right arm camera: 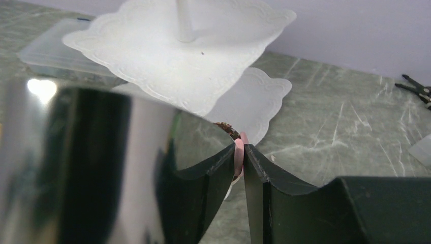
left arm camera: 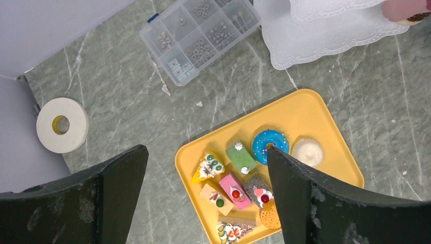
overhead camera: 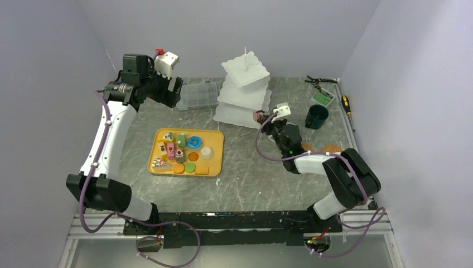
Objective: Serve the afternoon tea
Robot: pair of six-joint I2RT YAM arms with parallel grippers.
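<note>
My right gripper is shut on metal tongs with pink tips, which grip a brown donut beside the white three-tier stand [overhead camera: 245,71] in the top view; the donut also shows at the top right of the left wrist view [left arm camera: 401,9]. My left gripper [overhead camera: 170,92] is open and raised at the back left, empty, behind the yellow tray [overhead camera: 215,145], which holds several cakes, a blue donut [left arm camera: 269,139] and biscuits.
A clear parts box [overhead camera: 198,95] stands at the back. At the right are a dark green mug [overhead camera: 317,116], pliers [overhead camera: 312,81], a screwdriver [overhead camera: 347,111] and brown round pieces [overhead camera: 333,149]. A tape roll [left arm camera: 51,124] lies at the left. The front middle is clear.
</note>
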